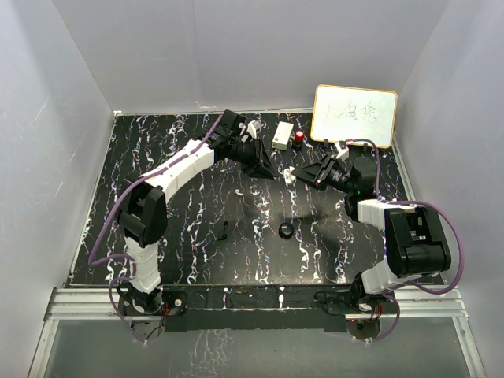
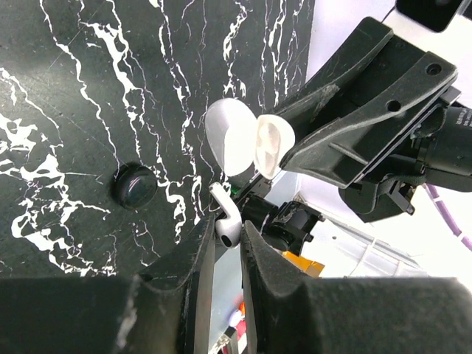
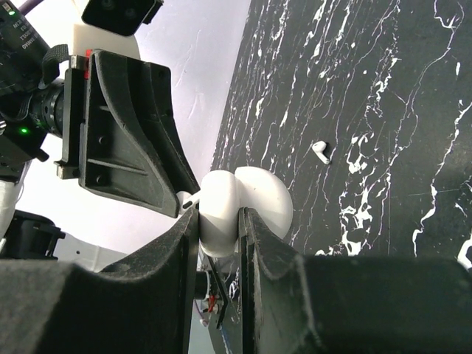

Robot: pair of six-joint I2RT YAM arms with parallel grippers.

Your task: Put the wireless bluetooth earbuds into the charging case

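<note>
My left gripper is shut on a white earbud (image 2: 227, 214), held upright at its fingertips just beside the opened charging case. My right gripper is shut on the white charging case, whose lid stands open; in the left wrist view the case's inner side (image 2: 269, 144) faces the earbud. From above, the two grippers face each other over the middle of the table, a short gap apart. A second earbud (image 3: 320, 151) lies on the black marble table, left of centre in the top view (image 1: 239, 191).
A white box (image 1: 282, 135), a red-capped item (image 1: 298, 139) and a whiteboard (image 1: 353, 116) are at the back. A black round object (image 1: 286, 230) and a small dark item (image 1: 223, 231) lie nearer the front. The table's left part is otherwise clear.
</note>
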